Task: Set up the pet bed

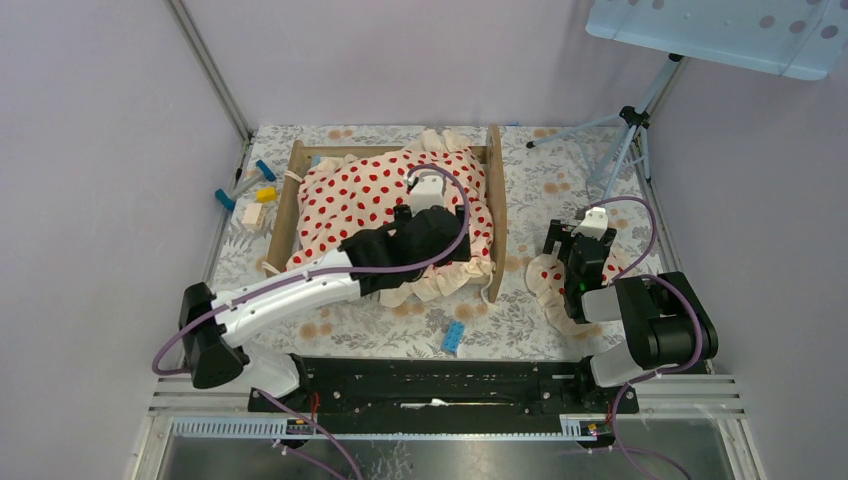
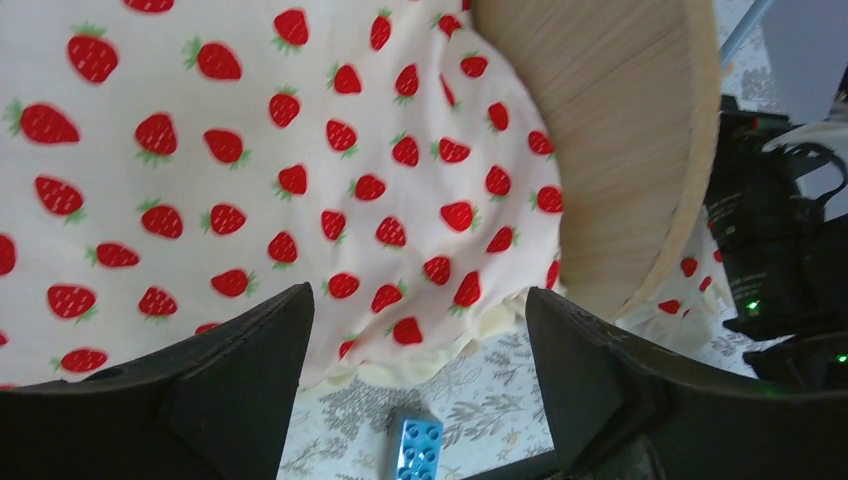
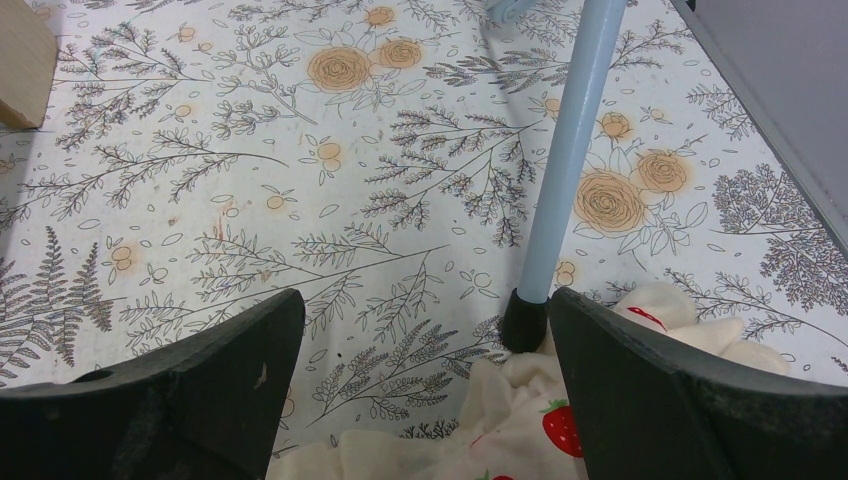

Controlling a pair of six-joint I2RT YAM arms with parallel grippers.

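The wooden pet bed (image 1: 497,200) holds a cushion (image 1: 350,190) with red strawberries and cream frills, lying rumpled and reaching over the front rim. My left gripper (image 1: 432,225) is open above the cushion's right part. In the left wrist view the cushion (image 2: 300,170) fills much of the picture beside the wooden end panel (image 2: 620,150). At the right, a smaller strawberry fabric piece (image 1: 545,290) lies on the table under my right gripper (image 1: 560,238), which is open; its frill and print (image 3: 510,430) show below the fingers in the right wrist view.
A blue tripod stand (image 1: 630,130) is at the back right. A blue block (image 1: 453,337) lies in front of the bed. Small blue, yellow and cream pieces (image 1: 265,195) lie left of it. Patterned table shows between bed and right arm.
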